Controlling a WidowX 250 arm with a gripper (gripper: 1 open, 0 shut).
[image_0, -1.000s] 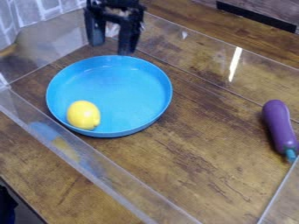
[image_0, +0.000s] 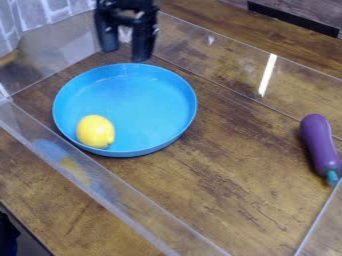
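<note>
My gripper (image_0: 127, 38) hangs at the top of the camera view, above the back edge of a blue round plate (image_0: 140, 105). It is dark and blurred, its two fingers spread apart with nothing visible between them. A yellow lemon-like object (image_0: 96, 131) lies in the front left of the plate. A purple toy eggplant (image_0: 319, 145) lies on the wooden table at the right.
Clear transparent walls border the wooden table (image_0: 227, 190) along the front left, back and right. The table between the plate and the eggplant is bare.
The plate, yellow object and eggplant have not moved.
</note>
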